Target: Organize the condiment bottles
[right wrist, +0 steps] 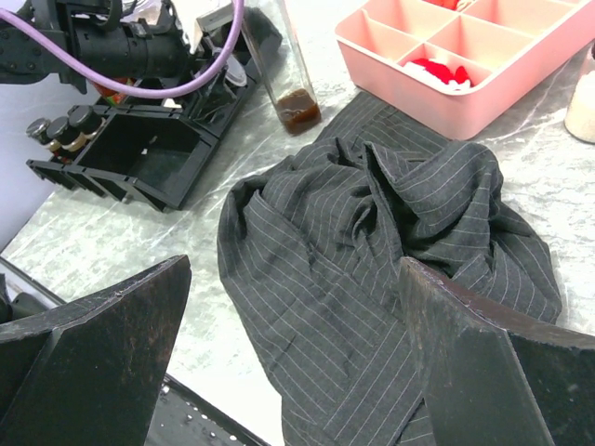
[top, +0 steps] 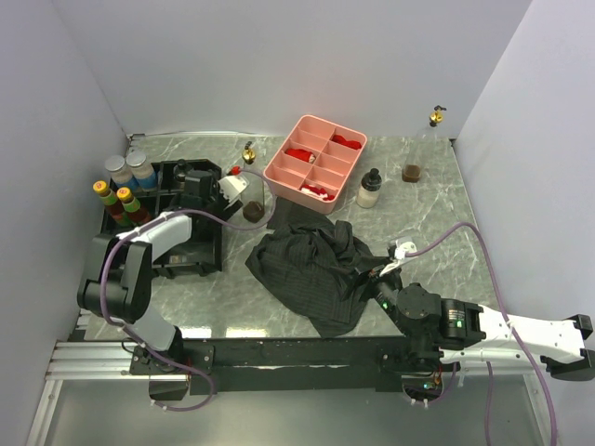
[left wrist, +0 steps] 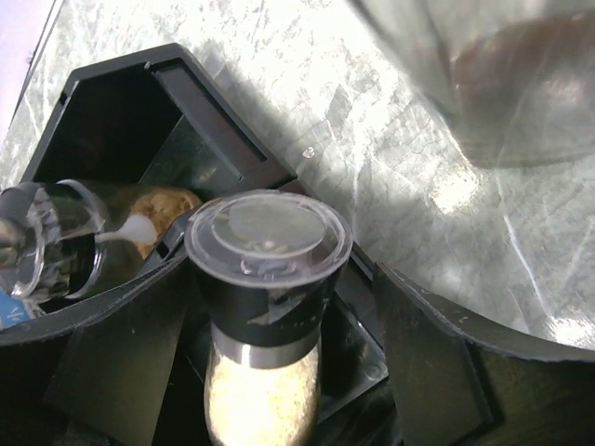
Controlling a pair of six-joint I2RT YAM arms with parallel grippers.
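Note:
In the left wrist view, a clear-capped bottle (left wrist: 264, 395) with pale contents stands upright in the black rack (top: 219, 246). My left gripper is around its cap, fingers apart, with a gap showing on the right side. A second bottle (left wrist: 112, 228) lies tilted in the rack. Two yellow-capped sauce bottles (top: 133, 208) and two pale-lidded jars (top: 141, 171) occupy the rack's left side. Just right of it stands a gold-topped bottle with dark liquid (top: 253, 210). Over the cloth, my right gripper is open and empty.
A crumpled dark cloth (top: 302, 269) covers the middle. Behind it sits a pink divided box (top: 268, 175) with red items inside. A black-capped bottle (top: 369, 190) and another gold-topped bottle (top: 412, 171) stand to the right, with bare counter around them.

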